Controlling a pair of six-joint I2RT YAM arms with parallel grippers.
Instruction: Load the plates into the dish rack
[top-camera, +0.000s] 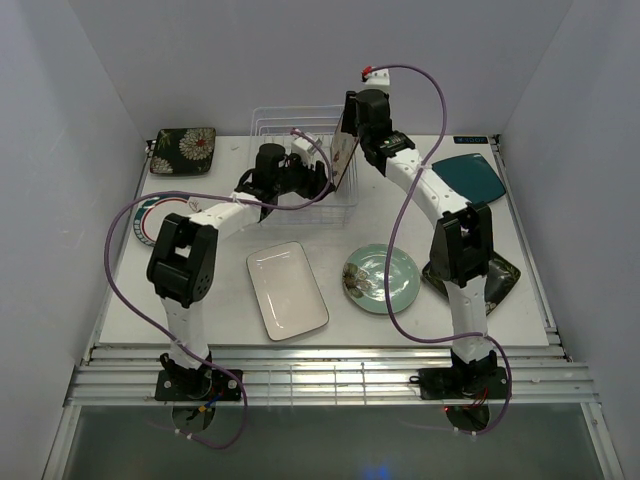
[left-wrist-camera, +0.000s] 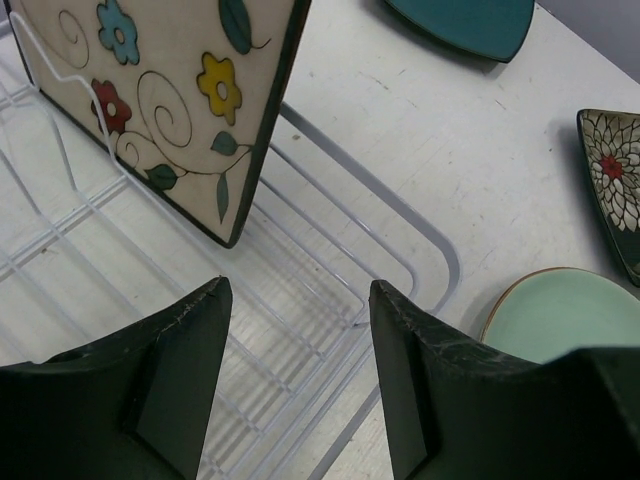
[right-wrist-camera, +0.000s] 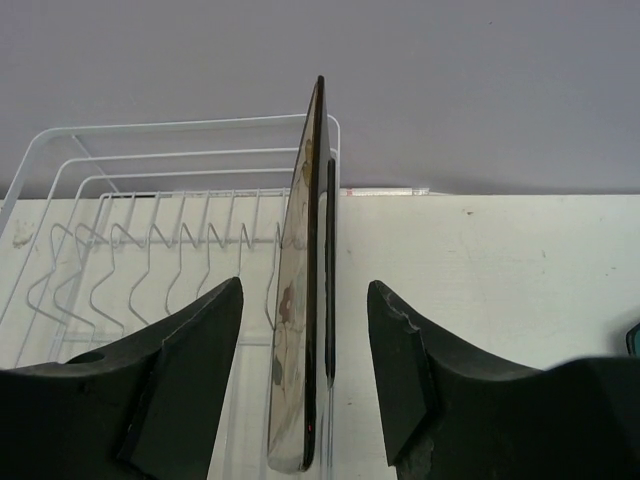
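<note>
A floral rectangular plate stands on edge at the right end of the white dish rack (top-camera: 275, 215), seen edge-on in the right wrist view (right-wrist-camera: 295, 300). My left gripper (top-camera: 315, 180) is in the rack just left of that plate's lower corner, its fingers apart with nothing between them. My right gripper (top-camera: 358, 110) is high above the plate's back end, open, with the plate's edge below and between its fingers in the right wrist view, not visibly gripped.
Loose plates lie around: white rectangular (top-camera: 287, 289), mint round (top-camera: 390, 280), teal (top-camera: 470, 178), dark floral at right (top-camera: 500, 285) and back left (top-camera: 182, 152), and a striped round one (top-camera: 150, 220). Grey walls bound the table.
</note>
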